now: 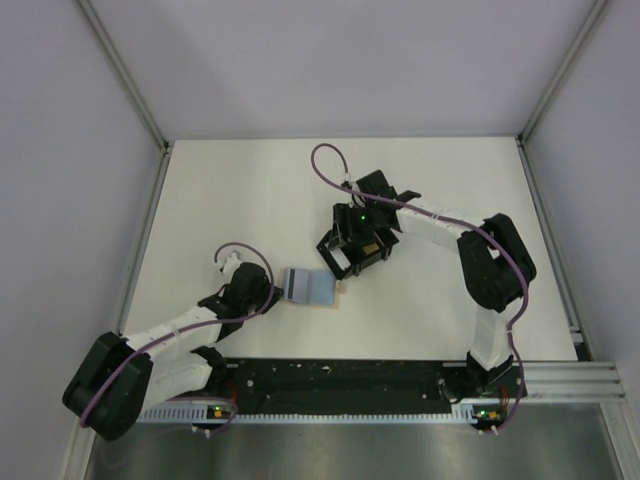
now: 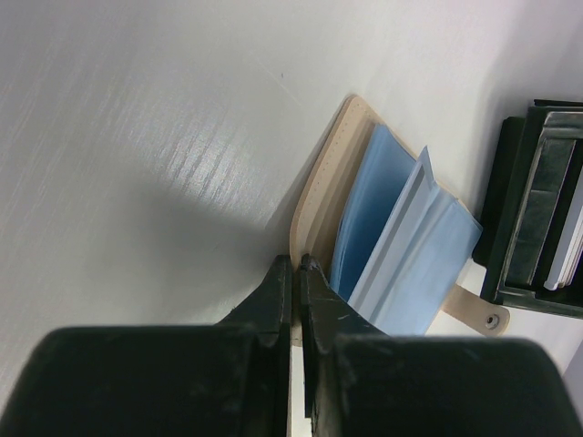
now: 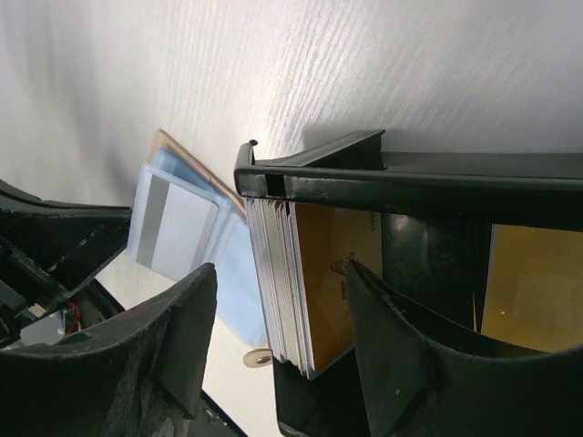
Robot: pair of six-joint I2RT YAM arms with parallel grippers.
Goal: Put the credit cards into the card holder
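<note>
The blue card holder (image 1: 320,287) lies open on the table, with a pale card (image 3: 171,228) on it in the right wrist view. My left gripper is shut at its edge; whether the thin edge is between the fingers is unclear. My right gripper stands open over a black box (image 1: 338,256), its fingers either side of a stack of cards (image 3: 276,273) standing inside that box.
The box has another compartment with a tan surface (image 3: 533,282), right of the stack. The white table (image 1: 240,180) is clear behind the holder and at the right side.
</note>
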